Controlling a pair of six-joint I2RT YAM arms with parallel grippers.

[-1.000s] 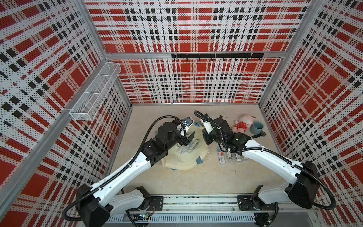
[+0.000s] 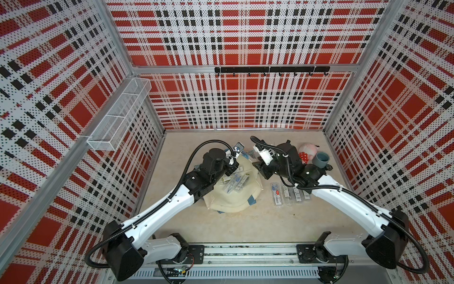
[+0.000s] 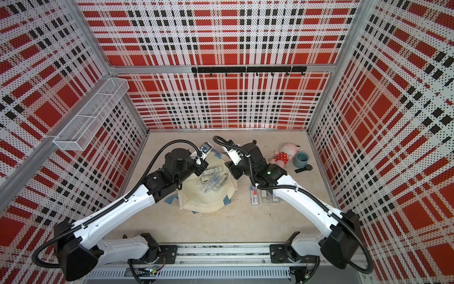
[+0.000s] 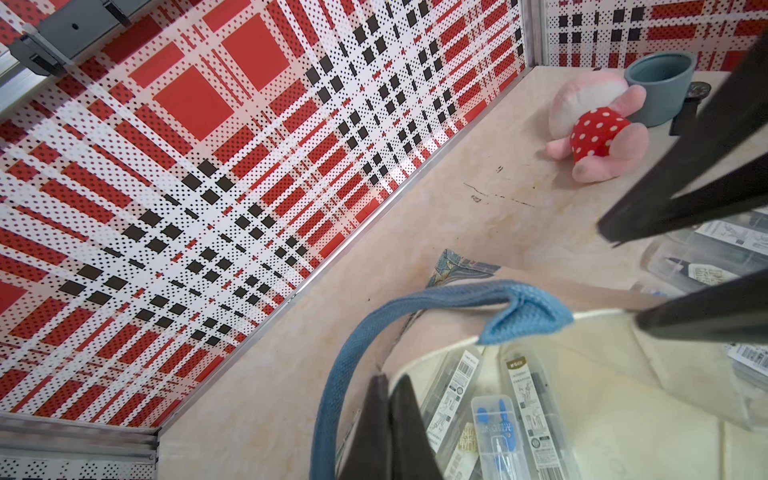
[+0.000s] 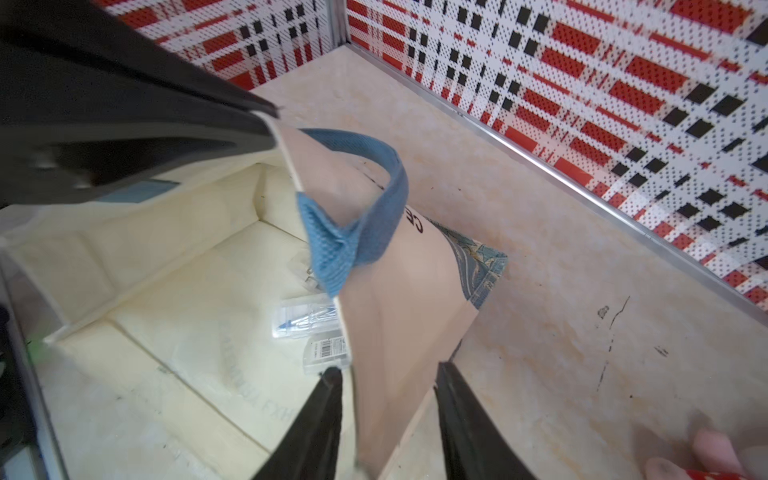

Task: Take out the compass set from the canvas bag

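Note:
The cream canvas bag (image 2: 227, 201) with blue strap (image 4: 344, 368) lies mid-table, clear compass sets and cases (image 3: 218, 182) inside. In the left wrist view several show at its mouth, one with blue tools (image 4: 496, 432). My left gripper is shut at the bag's rim, holding it up as far as the right wrist view shows. My right gripper is part open around or just beside the bag's near edge; whether it touches is unclear.
Several clear cases (image 2: 286, 194) lie right of the bag. A pink plush toy (image 4: 600, 144), a blue-grey cup (image 4: 660, 88) and a black watch (image 3: 302, 168) sit back right.
My left gripper has moved slightly toward the back from a second ago. My right arm has shifted a little to the right.

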